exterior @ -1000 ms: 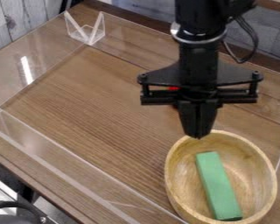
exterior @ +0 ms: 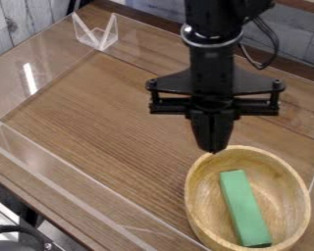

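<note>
My gripper (exterior: 212, 142) is a black unit hanging over the middle right of the table, shut, with nothing visible between its fingertips. Just below and right of it stands a round beige bowl (exterior: 203, 196), with a green rectangular block (exterior: 245, 208) lying inside it.
The wooden table (exterior: 94, 137) has clear room to the left and centre. A clear plastic piece (exterior: 97, 34) sits at the back left. Black cabling shows at the bottom left corner, beyond the table edge.
My gripper has shifted slightly left and up in the view. A small red thing seen behind it earlier is now hidden. The bowl and green block are unmoved.
</note>
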